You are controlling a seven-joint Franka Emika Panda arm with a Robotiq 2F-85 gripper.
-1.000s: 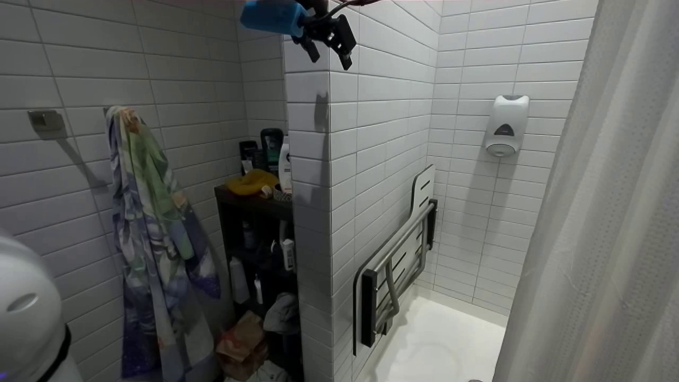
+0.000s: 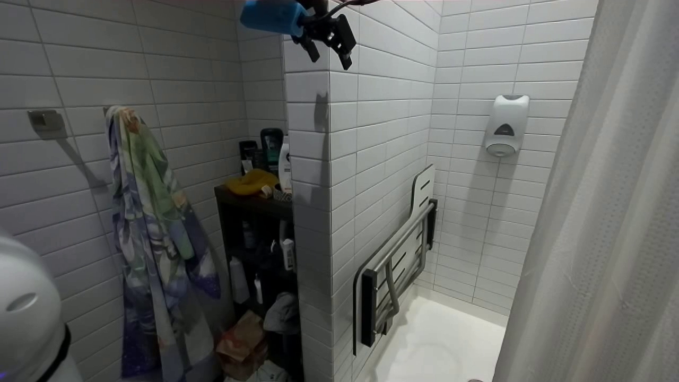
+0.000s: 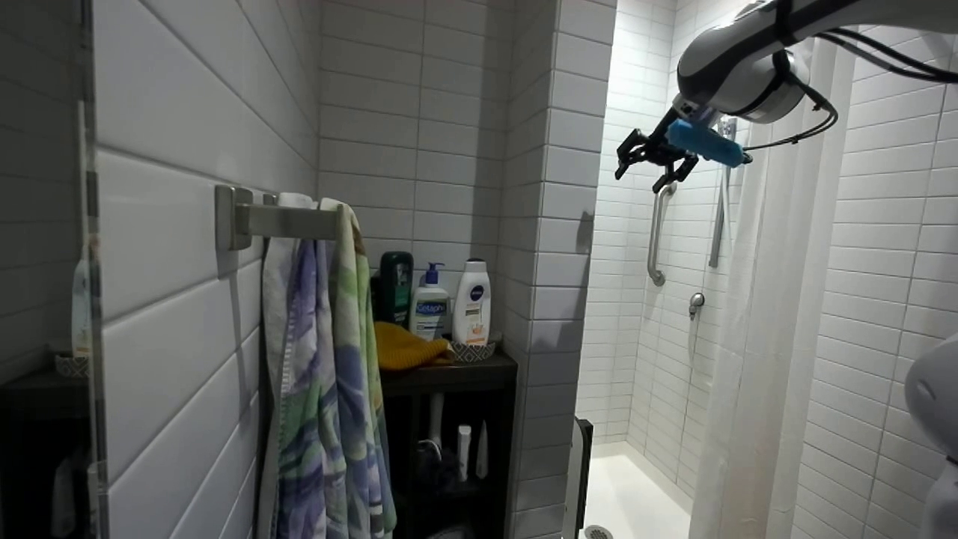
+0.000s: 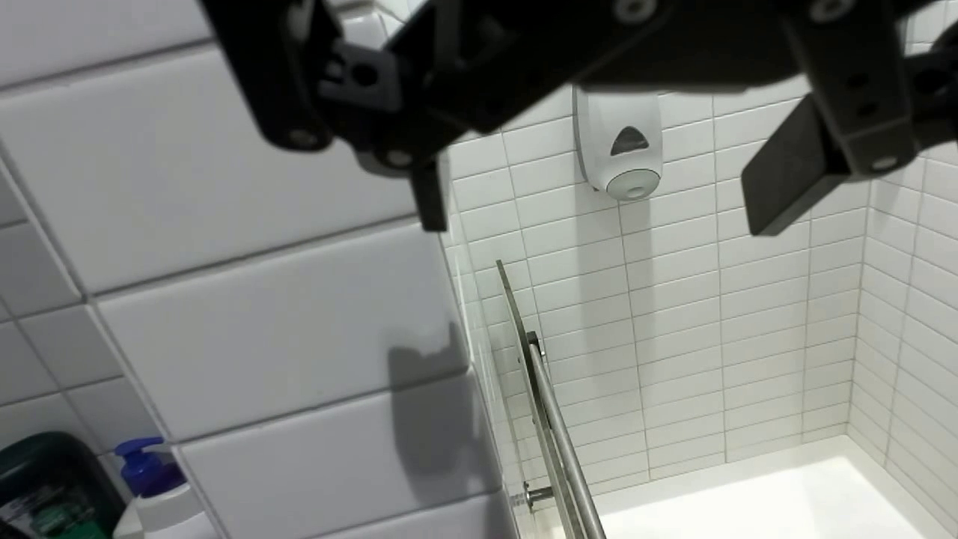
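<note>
High in front of the tiled wall's corner, my gripper (image 2: 330,64) hangs open, pointing downward. In the wrist view its fingers stand wide apart, one finger pad (image 4: 792,171) to the right, and tiles, a dispenser, bottles and the folded seat show beyond them. The second exterior view has the gripper (image 3: 638,181) up near the shower opening, touching nothing. A multicoloured towel (image 2: 156,223) hangs on the left wall, from a metal bar (image 3: 292,221). On the dark shelf (image 3: 453,373) are a mustard cloth (image 3: 406,347), a white bottle (image 3: 471,304), a blue-pump bottle (image 3: 431,305) and a dark green bottle (image 3: 395,286).
The tiled partition (image 2: 308,223) divides the shelf from the shower. A folded seat (image 2: 398,261) is fixed to its shower side. A soap dispenser (image 2: 507,125) is on the back wall, and a curtain (image 2: 585,223) hangs at right. The shower floor (image 2: 439,337) is clear.
</note>
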